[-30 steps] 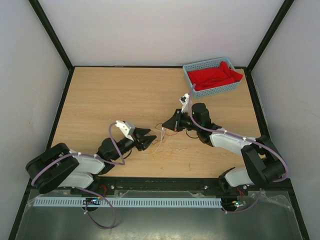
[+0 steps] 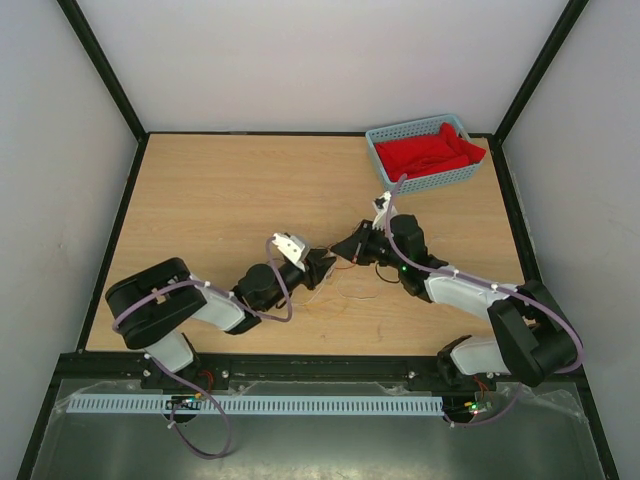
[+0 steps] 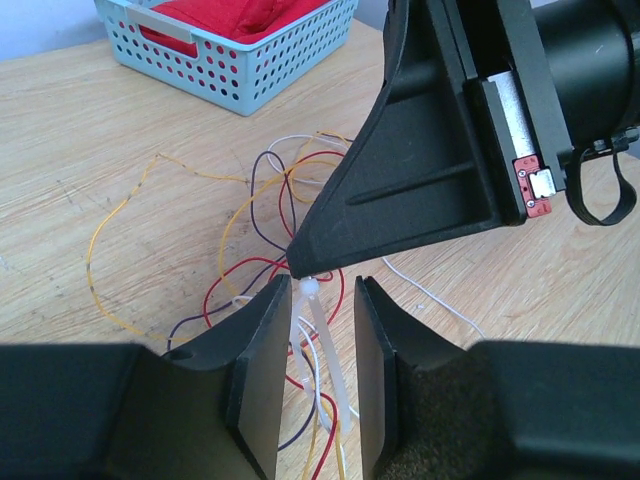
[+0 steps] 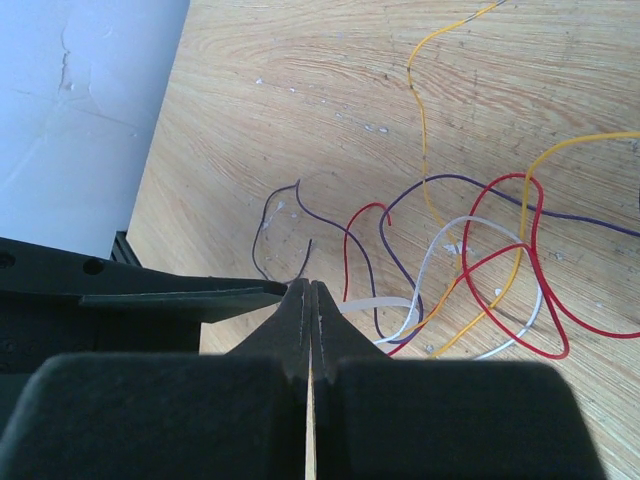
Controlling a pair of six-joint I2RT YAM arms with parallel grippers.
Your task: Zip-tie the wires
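Note:
Thin red, yellow, blue and white wires [image 3: 240, 268] lie loosely tangled on the wooden table, partly under both grippers. My right gripper [image 2: 335, 250] is shut; in the left wrist view its tip is at the small head of a white zip tie [image 3: 335, 370], whose strap hangs down over the wires. My left gripper is part open just below that tip, with the tie between its fingertips; I cannot see it touching the tie. In the right wrist view the fingertips [image 4: 296, 318] are shut, with the other gripper's black finger beside them at the left.
A light blue basket [image 2: 400, 131] with red cloth [image 2: 430, 155] stands at the back right. The back left of the table [image 2: 210, 190] is bare. Dark rails border the table.
My left gripper has moved right and toward the back to meet the right gripper's tip. The right gripper has shifted slightly to the right.

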